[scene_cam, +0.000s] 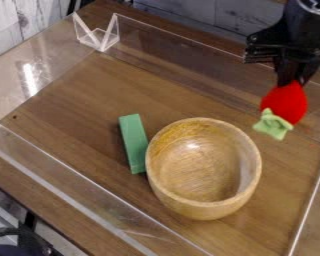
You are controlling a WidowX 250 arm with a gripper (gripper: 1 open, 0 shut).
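Observation:
My gripper (pixel 288 74) is high at the right, with a red object (pixel 286 100) hanging just below it, a light green top (pixel 272 124) at its lower end, like a toy strawberry or vegetable. It appears held, though the fingertips are partly hidden. A wooden bowl (pixel 203 168) sits at lower centre, below and left of the red object. A green block (pixel 133 142) lies just left of the bowl.
The wooden table (pixel 83 110) is clear at left and back. Clear plastic walls line its edges, with clear angular pieces (pixel 99 34) at the back left.

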